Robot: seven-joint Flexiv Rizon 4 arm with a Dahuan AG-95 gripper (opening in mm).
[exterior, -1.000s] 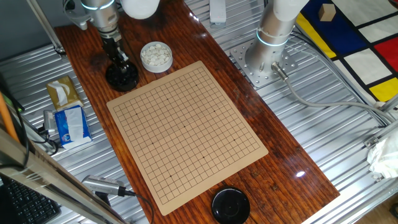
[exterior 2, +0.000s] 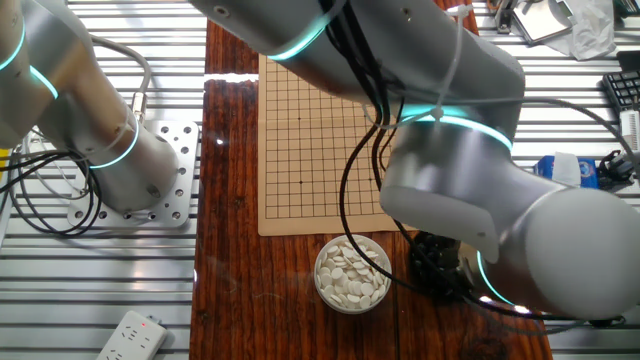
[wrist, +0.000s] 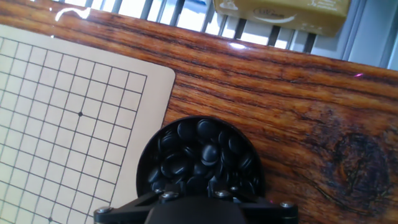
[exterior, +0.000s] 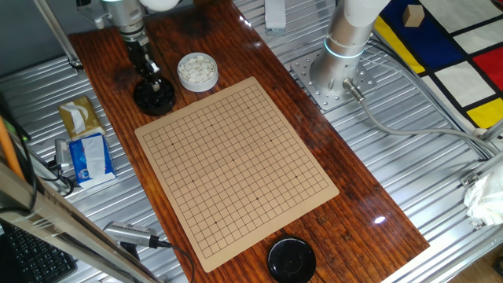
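A round black bowl of glossy black stones stands beside a corner of the pale gridded board in the wrist view. Over the bowl's near side, the gripper points down, its dark fingertips low among or just above the stones. Dark fingers against dark stones hide whether a stone sits between them. In exterior view 1 the gripper reaches into the same bowl. Every part of the board seen there is free of stones. A white bowl of white stones stands close by.
A black round lid or dish lies off the board's near edge. Tissue packs rest outside the wooden table. In exterior view 2 the arm and its loose cables cover part of the board and black bowl.
Across the last second the upper arm has shifted slightly up and left in exterior view 1, and the gripper has settled slightly over the black bowl. Bowls and board stay put.
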